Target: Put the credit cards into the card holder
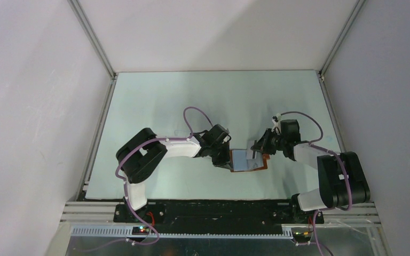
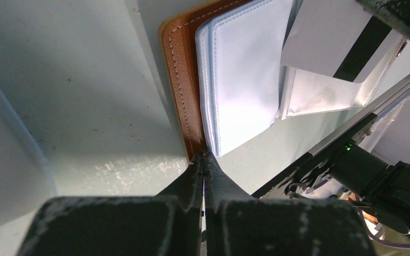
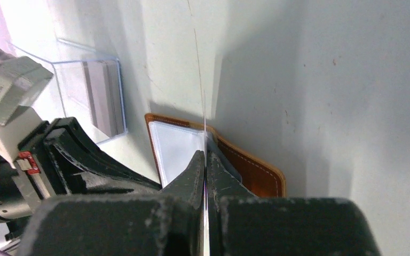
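Observation:
The brown card holder [image 1: 263, 166] lies open on the table, with pale sleeves [image 2: 245, 74]. A grey card with a black stripe is above the holder's right-hand sleeve; in the right wrist view it appears edge-on at my right gripper, which is shut on it. My left gripper is shut at the holder's left edge [image 2: 181, 90], with nothing visible between its fingers.
A clear plastic box [image 3: 85, 96] with grey contents stands beside my left arm. The table's back half [image 1: 192, 90] is bare. The table's front rail runs below both arms.

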